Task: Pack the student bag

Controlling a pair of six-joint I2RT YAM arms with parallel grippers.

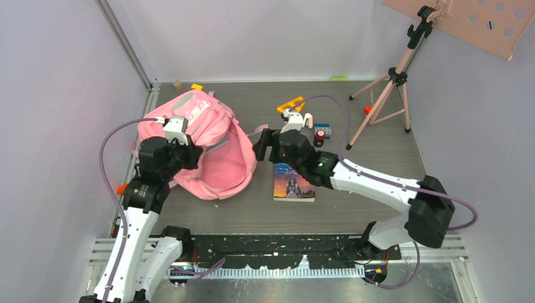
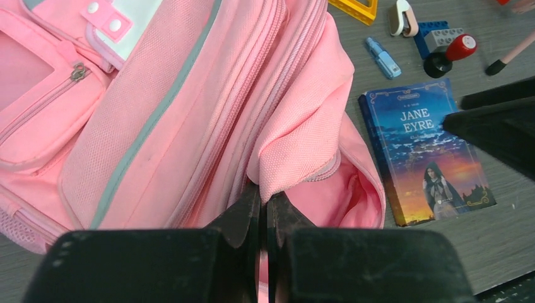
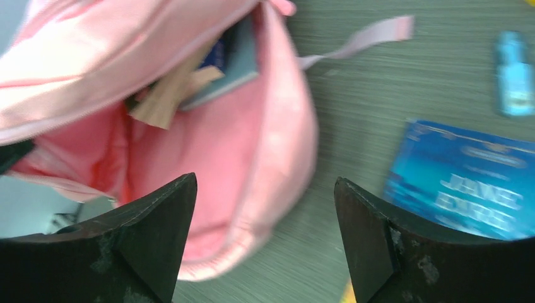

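Observation:
The pink bag (image 1: pixel 230 165) lies on the left of the table with its main compartment gaping. My left gripper is shut on a fold of the bag's pink fabric (image 2: pixel 296 142), holding the flap up. Inside the bag, in the right wrist view, a grey-blue book (image 3: pixel 230 72) and a brown item (image 3: pixel 165 95) lie partly under the flap. My right gripper is open and empty, right of the bag's opening. The Jane Eyre book (image 2: pixel 423 151) lies flat on the table to the right of the bag.
Beyond the book are a small blue bottle (image 2: pixel 383 58), a white-and-pink item (image 2: pixel 402 17), blue and grey bricks (image 2: pixel 441 38), a red-topped stamp (image 2: pixel 451 53) and a yellow tool (image 1: pixel 290 105). A tripod (image 1: pixel 382 104) stands at the right.

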